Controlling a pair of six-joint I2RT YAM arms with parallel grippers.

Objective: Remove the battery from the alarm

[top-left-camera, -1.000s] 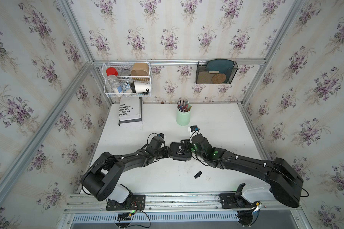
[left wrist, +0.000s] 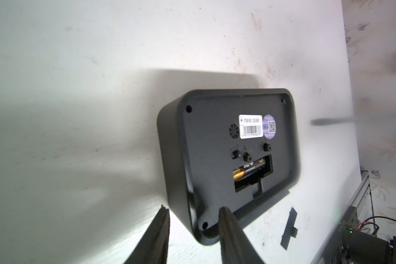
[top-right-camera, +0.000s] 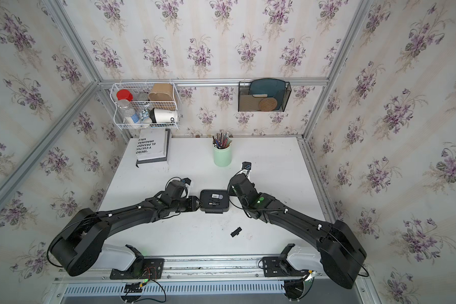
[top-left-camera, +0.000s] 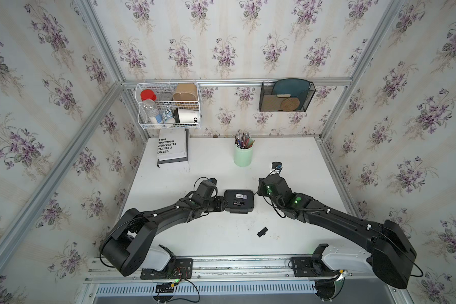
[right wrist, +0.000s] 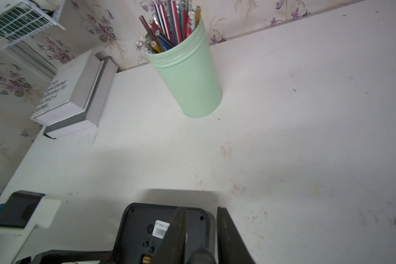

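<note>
The black alarm (top-left-camera: 239,195) lies back-up on the table, its compartment open with a battery (left wrist: 250,170) visible inside in the left wrist view. My left gripper is at the alarm's left end, fingers apart with the alarm's near-left corner between them. My right gripper is raised to the right of the alarm, its fingers close together; what is between them I cannot make out. The battery cover (left wrist: 289,226) lies loose on the table in front of the alarm.
A green pencil cup (top-left-camera: 242,156) stands behind the alarm. Books (top-left-camera: 172,144) lie at the back left. Wire baskets hang on the back wall. The table's back right is clear.
My right gripper has moved up and right, off the alarm, uncovering it. The left arm has shifted slightly, staying beside the alarm.
</note>
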